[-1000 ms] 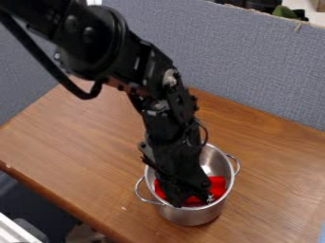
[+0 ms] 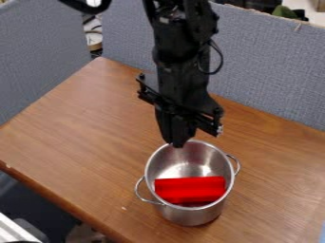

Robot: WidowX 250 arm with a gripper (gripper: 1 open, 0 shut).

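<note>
The black gripper [image 2: 178, 134] hangs just over the rear rim of a steel pot [image 2: 216, 213] with two wire handles. A red cylindrical object [image 2: 191, 190] lies across the inside of the pot, apart from the gripper. The fingertips are dark and close together; whether they are open or shut is hard to tell.
The pot stands on a wooden table [image 2: 76, 133] near its front edge. The table is clear to the left and right of the pot. Grey padded panels [image 2: 273, 76] border the back and left.
The arm and gripper have risen up and back out of the pot, uncovering the red object, which stays lying inside.
</note>
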